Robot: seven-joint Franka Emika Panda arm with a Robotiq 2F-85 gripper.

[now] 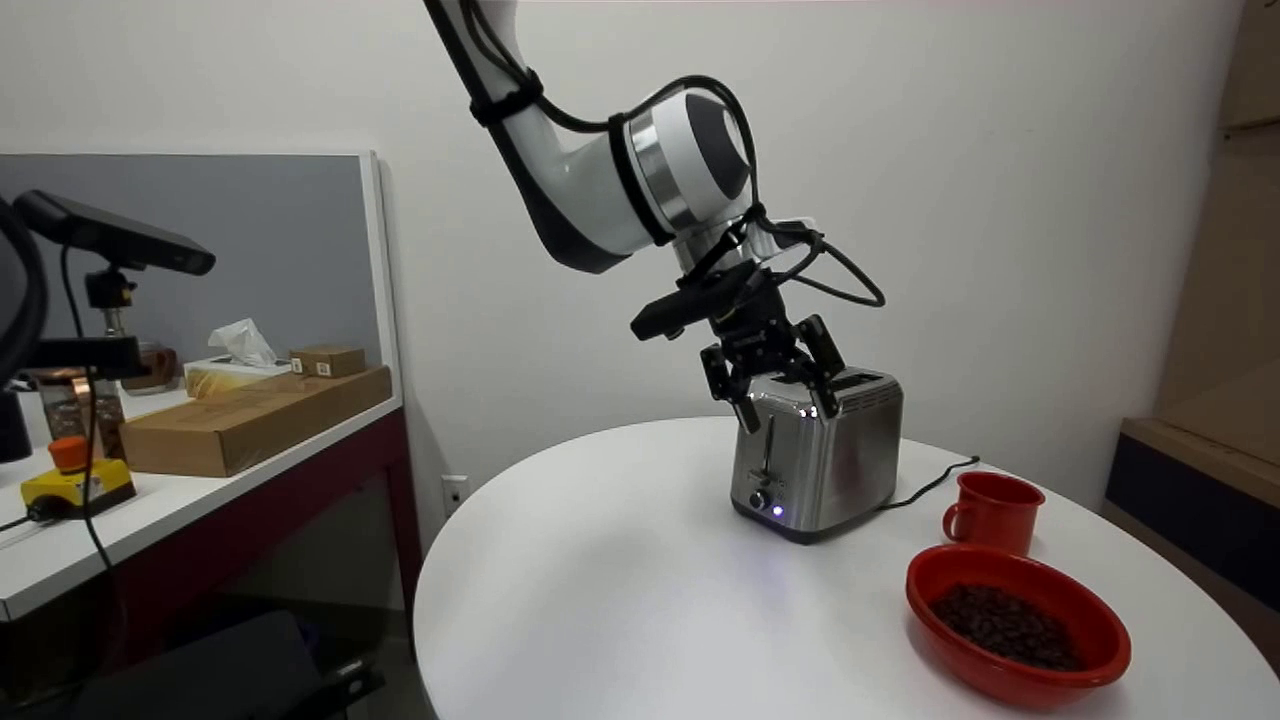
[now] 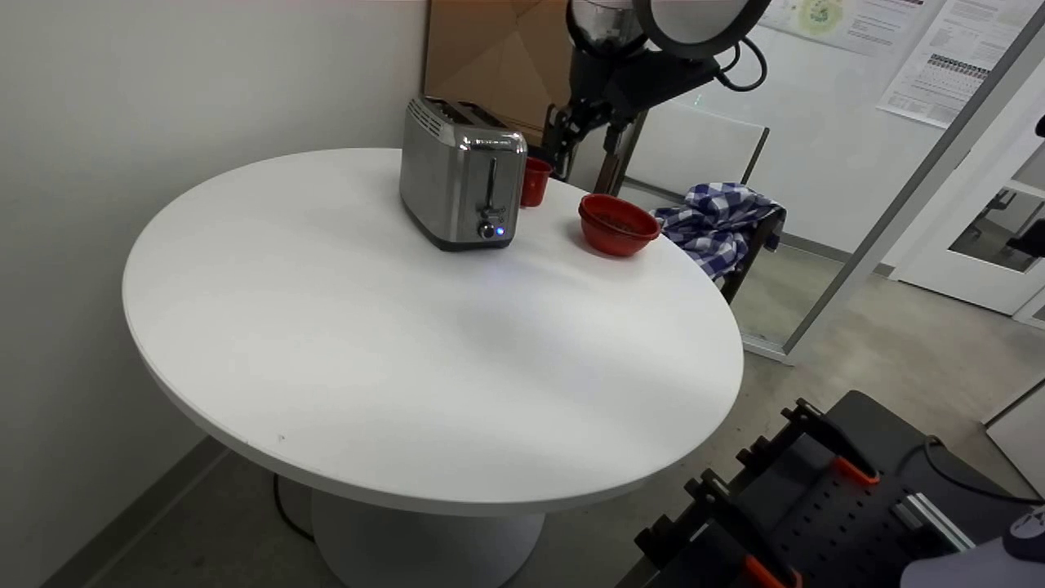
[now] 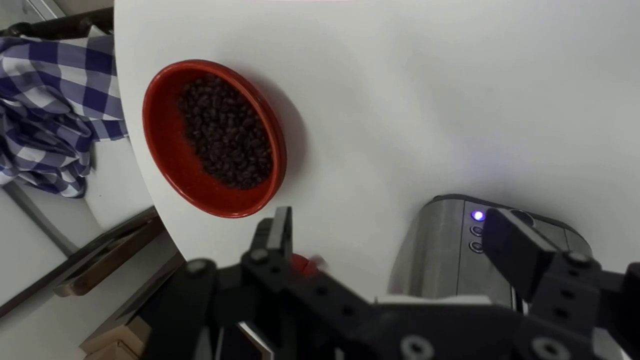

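My gripper (image 1: 788,412) is tilted, its fingers spread wide with nothing between them. In exterior view 1 it overlaps the upper part of a silver two-slot toaster (image 1: 858,450); whether they touch I cannot tell. The wrist view has one finger (image 3: 280,231) near a red bowl (image 3: 165,141) and the other in front of the toaster (image 3: 435,252). Dark beans (image 3: 225,132) lie in the bowl, which sits by the table's edge. Between toaster and bowl stands a red mug (image 1: 998,516), mostly hidden behind the gripper in the wrist view.
The round white table (image 2: 392,363) is bare over its larger part. A black cord (image 1: 930,484) runs from behind the toaster towards the wall. Beyond the table's edge hangs a blue checked cloth (image 2: 715,225). To the left, a side bench holds a cardboard box (image 1: 252,420).
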